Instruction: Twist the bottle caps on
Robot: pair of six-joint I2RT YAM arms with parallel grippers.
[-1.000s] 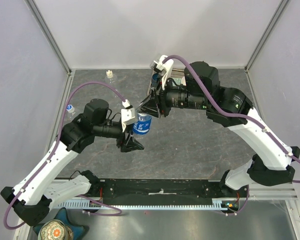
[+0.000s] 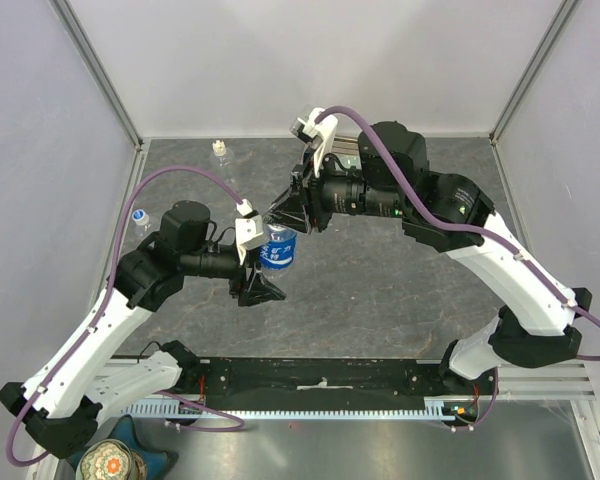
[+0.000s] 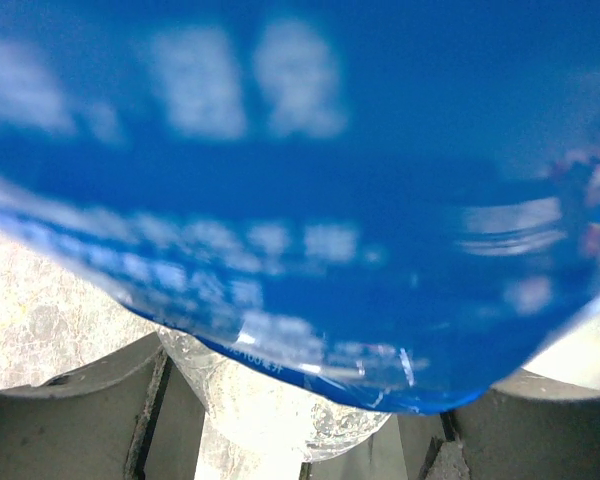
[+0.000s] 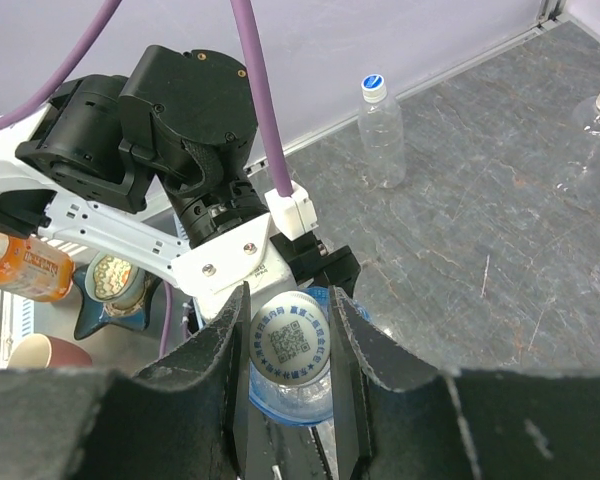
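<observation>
A blue-labelled bottle [image 2: 278,250] is held upright in my left gripper [image 2: 255,285]; its label [image 3: 310,130] fills most of the left wrist view, with clear plastic between the fingers. My right gripper is over the bottle's top, its fingers on either side of a white cap [image 4: 289,338] with a printed code. From above, the right gripper [image 2: 285,210] hides the bottle's mouth. Whether the cap is seated cannot be told.
A bottle with a blue cap [image 4: 380,140] stands at the left of the grey surface; another with a cream cap [image 2: 222,160] stands at the back. A container is partly hidden behind the right arm.
Both arms and the held bottle have shifted slightly to the left in the top view.
</observation>
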